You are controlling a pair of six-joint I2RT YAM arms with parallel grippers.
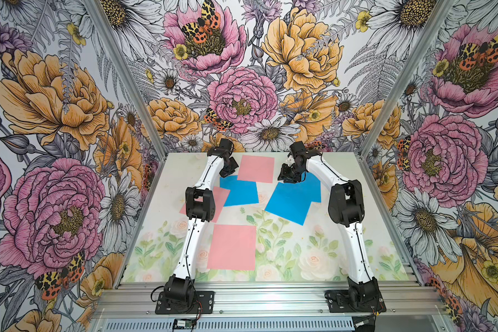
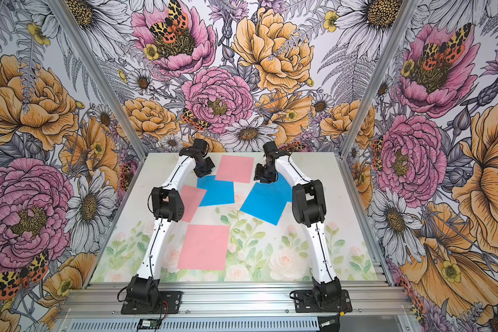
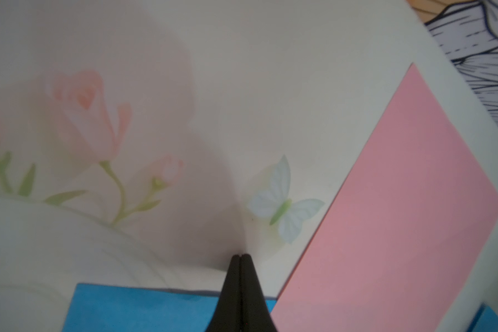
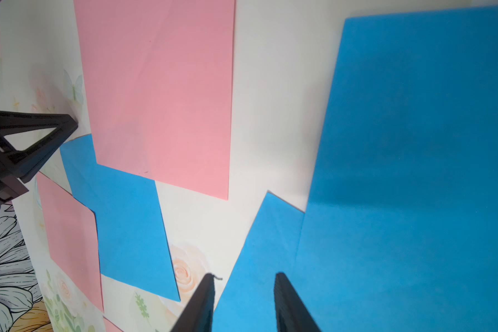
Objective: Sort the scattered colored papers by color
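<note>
At the back centre lies a pink paper [image 1: 256, 168], its near edge over a blue paper [image 1: 241, 194]. A second pink paper [image 1: 222, 200] meets that blue one at its left, partly hidden by my left arm. A third pink paper [image 1: 232, 247] lies flat near the front. On the right, a blue paper [image 1: 288, 203] overlaps another blue paper [image 1: 314, 188]. My left gripper is shut beside the back pink paper, nothing showing between its fingertips. Over the right-hand blue papers, my right gripper is open, its fingers apart and nothing held.
The pale floral table [image 1: 326, 243] is bare at the front right and along its left side. Flowered walls and metal posts border it. Both arms reach in from the front rail [image 1: 271, 298], with their grippers on either side of the back pink paper.
</note>
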